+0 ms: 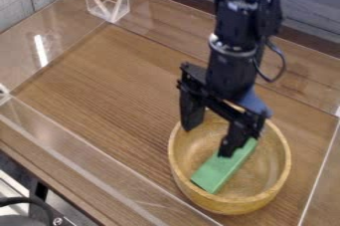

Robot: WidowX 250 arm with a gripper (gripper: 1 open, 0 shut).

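My black gripper stands open, lowered over a yellow oval bowl at the lower right of the camera view. A green rectangular block lies inside the bowl. The gripper's dark fingers reach down over the bowl's back part, above the block; whether they touch anything is hard to tell.
A clear, translucent object stands at the back left of the wooden table. The table's left and middle are otherwise clear. A dark edge runs along the back right.
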